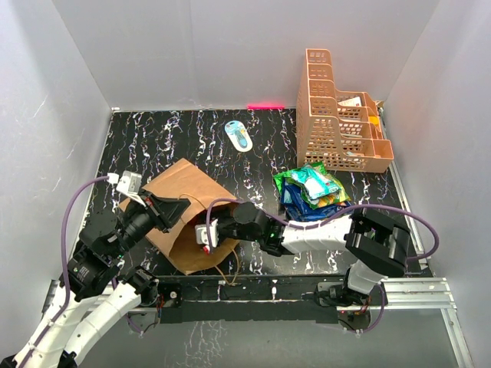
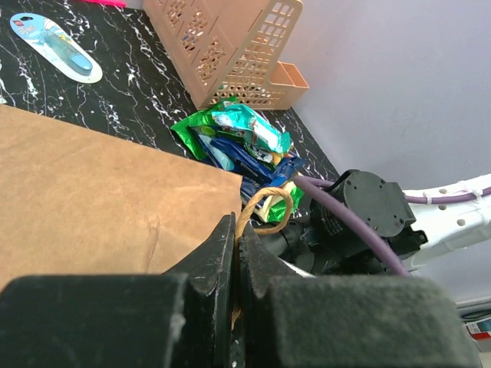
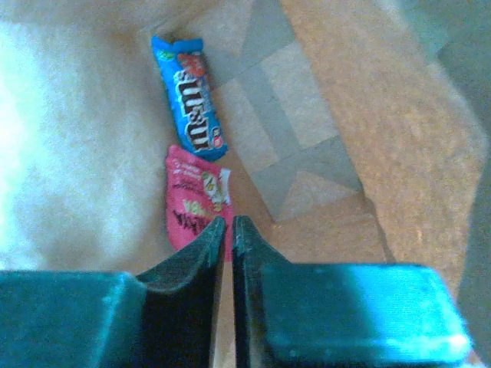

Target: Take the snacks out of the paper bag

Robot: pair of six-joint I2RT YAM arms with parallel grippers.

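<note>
The brown paper bag (image 1: 188, 180) lies on its side with its mouth toward the right arm. In the left wrist view, its twisted handle (image 2: 253, 207) runs between the fingers of my left gripper, which is shut on it. My right gripper is at the bag mouth, its fingertips a narrow gap apart and nothing seen held. Past them, inside the bag, lie a pink snack packet (image 3: 192, 192) and a blue M&M's packet (image 3: 188, 100). A heap of green and blue snack packets (image 1: 313, 184) lies on the table at right.
A tan basket (image 1: 326, 130) stands at the back right, behind the heap. A blue carded item (image 1: 238, 136) and a pink strip (image 1: 265, 106) lie toward the back. Dark tabletop (image 1: 257, 172) is clear between bag and heap.
</note>
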